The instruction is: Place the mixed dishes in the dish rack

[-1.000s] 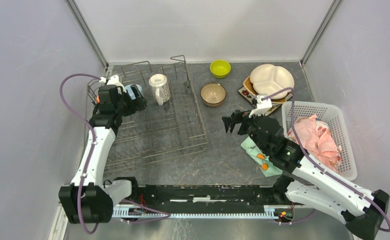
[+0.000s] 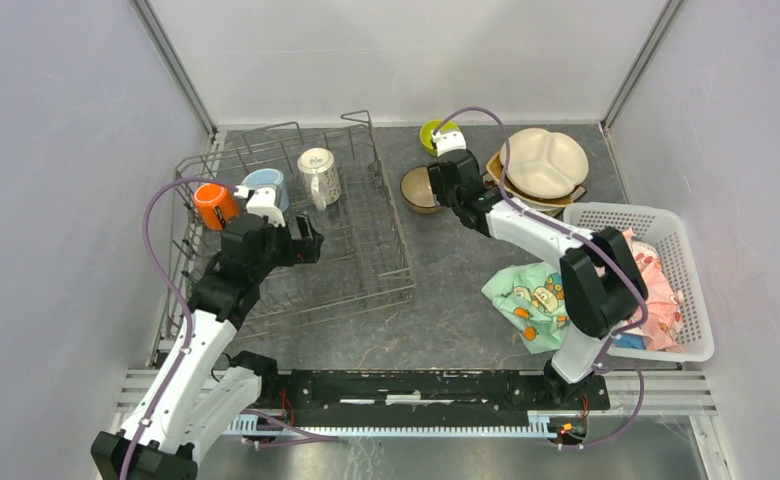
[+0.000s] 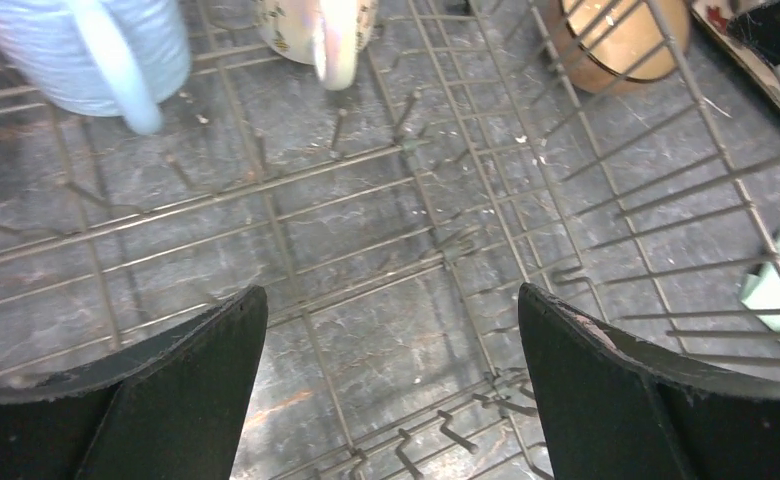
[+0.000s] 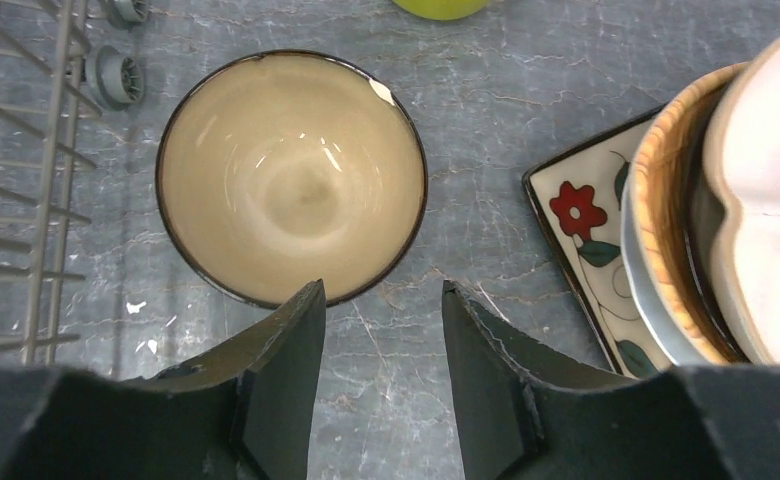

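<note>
The wire dish rack [image 2: 356, 280] holds an orange mug [image 2: 209, 203], a light-blue mug [image 3: 116, 50] and a speckled white mug [image 2: 316, 170] toward its back. My left gripper is open over the empty middle of the rack. My right gripper stands part open just above the near rim of a tan bowl [image 4: 291, 170], nothing seen between its fingers. A lime bowl [image 4: 441, 8] is behind it. To the right are stacked a flowered tray [image 4: 581, 220], a woven-edged bowl [image 4: 666, 140] and a divided cream plate [image 2: 544, 160].
A green patterned cloth [image 2: 521, 305] lies on the counter's front right. A white basket [image 2: 686, 250] with pink and blue cloth stands at the right. Bare counter lies between rack and cloth; walls close in the back and sides.
My right gripper has moved back toward the tan and lime bowls. My left gripper has moved rightward and forward from over the mugs to above the rack's middle.
</note>
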